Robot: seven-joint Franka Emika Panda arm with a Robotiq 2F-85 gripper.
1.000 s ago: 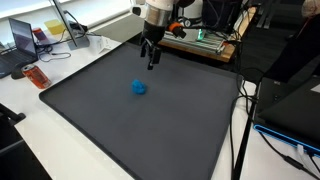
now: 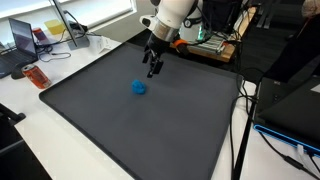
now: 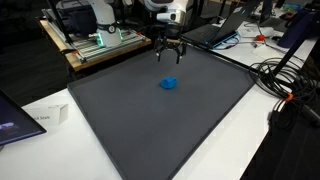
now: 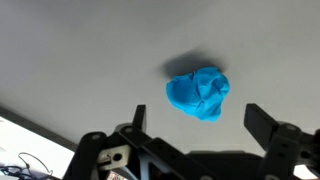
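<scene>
A small crumpled blue cloth-like bundle (image 2: 138, 87) lies on the dark grey table mat (image 2: 140, 125). In the second exterior view the same blue bundle (image 3: 168, 82) rests toward the back middle of the mat. From the wrist camera, the blue bundle (image 4: 198, 94) sits ahead of the fingertips and roughly centred between them. My gripper is open, its black fingers wide apart and nothing held. Seen from outside, the gripper (image 2: 152, 70) hangs above the mat just behind and to the right of the bundle, not touching it.
An orange-red can (image 2: 36, 76) and a laptop (image 2: 24, 38) stand off the mat at the left. Black cables (image 3: 285, 80) lie beside the mat's edge. Around the bundle the mat is clear.
The arm has tilted or swung, and its gripper sits lower, a little nearer the blue bundle. The bundle has stayed in place.
</scene>
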